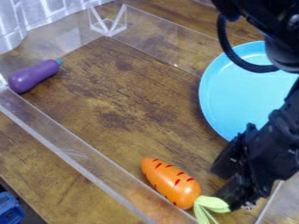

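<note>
A toy carrot (172, 182) lies at the bottom centre on the wooden floor of a clear-walled enclosure, its pale green leaves pointing toward the lower right. My black gripper (237, 188) is low at the right, just beside and above the carrot's leafy end. I cannot tell whether its fingers are open or shut, or whether they touch the leaves. A light blue plate (222, 96) sits at the upper right, partly hidden behind my arm.
A purple toy eggplant (33, 77) lies at the far left. Clear low walls (70, 162) border the area, and a blue object (6, 210) shows outside at the lower left. The middle of the floor is clear.
</note>
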